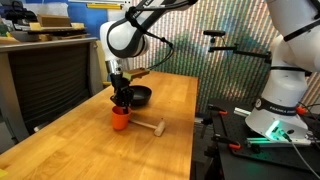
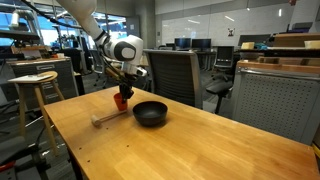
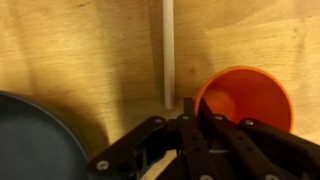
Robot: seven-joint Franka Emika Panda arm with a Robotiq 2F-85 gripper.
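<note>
My gripper (image 1: 123,102) is shut on the wall of an orange-red cup (image 1: 120,118), at its rim. In the wrist view the cup (image 3: 252,102) shows its open mouth, and the dark fingers overlap its left edge. One exterior view shows the cup (image 2: 121,101) upright, close below the gripper. Whether its base touches the table cannot be told.
A black bowl (image 2: 150,114) stands close to the cup, with its rim (image 3: 50,112) at the wrist view's lower left. A wooden mallet (image 1: 150,127) lies near the cup. Much of the wooden table (image 2: 220,145) is clear.
</note>
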